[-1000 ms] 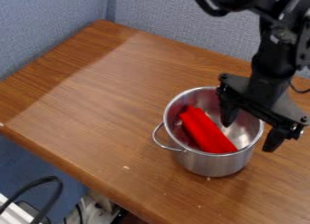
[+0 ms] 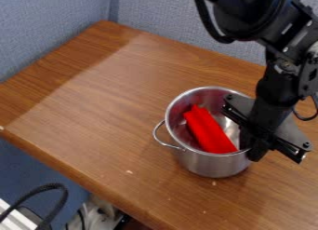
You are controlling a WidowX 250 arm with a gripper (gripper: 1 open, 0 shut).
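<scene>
A steel pot point(image 2: 196, 162) with a side handle stands on the wooden table, right of centre. A red elongated object point(image 2: 207, 128) lies inside it, toward the left. My gripper point(image 2: 262, 134) is low over the pot's right side, its lower parts at or just inside the rim. I cannot tell what, if anything, is between its fingers, or how far open it is.
The wooden table point(image 2: 112, 94) is clear to the left and behind the pot. Its edge runs along the lower left, with black cables point(image 2: 50, 189) beyond it. A grey padded wall borders the back and left.
My gripper has come down and slightly toward the pot, and now covers more of its right rim. The pot and red object look nearly unmoved.
</scene>
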